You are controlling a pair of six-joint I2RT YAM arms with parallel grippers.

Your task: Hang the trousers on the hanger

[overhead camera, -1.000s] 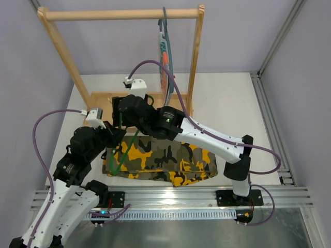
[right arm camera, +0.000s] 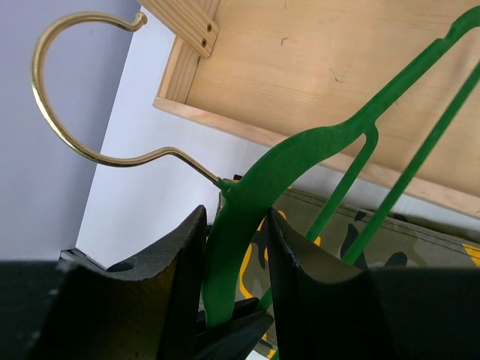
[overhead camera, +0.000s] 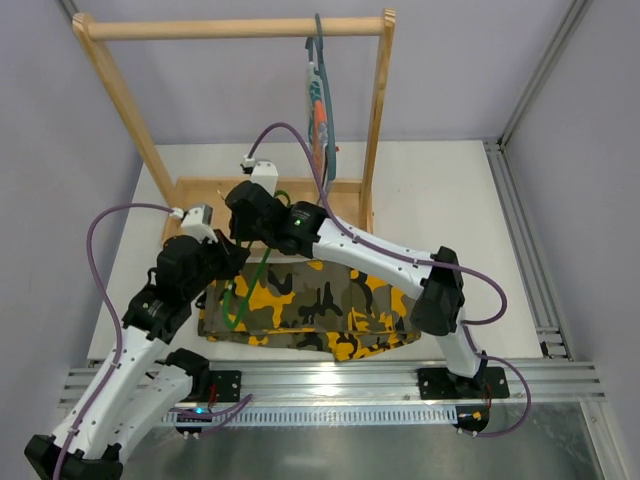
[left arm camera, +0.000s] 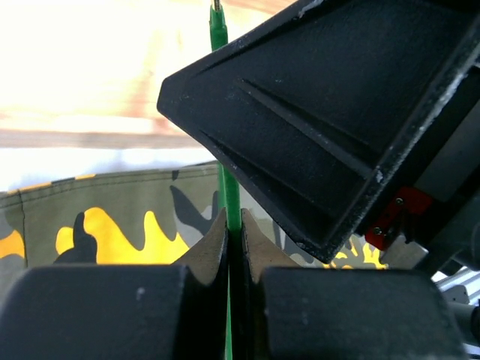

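A green hanger (right arm camera: pixel 259 178) with a brass hook (right arm camera: pixel 91 156) is aloft between both grippers. My left gripper is shut on a thin strip of it in the left wrist view. The fingers (right arm camera: pixel 178 259) of my right gripper stand apart on either side of the hanger's shoulder, with some gap beside it lower down. In the top view the two grippers almost meet, and the hanger's lower loop (overhead camera: pixel 232 322) hangs over the left end of the camouflage trousers (overhead camera: pixel 325 295). These lie folded flat on the table.
A wooden rack (overhead camera: pixel 240 28) stands at the back, with blue-grey hangers (overhead camera: pixel 328 120) on its bar towards the right and its base (overhead camera: pixel 345 205) behind the trousers. White table (overhead camera: pixel 460 200) is clear at the right. My right arm crosses above the trousers.
Over the last second the left gripper has shifted slightly right, and the hanger's loop with it. The right gripper went down.
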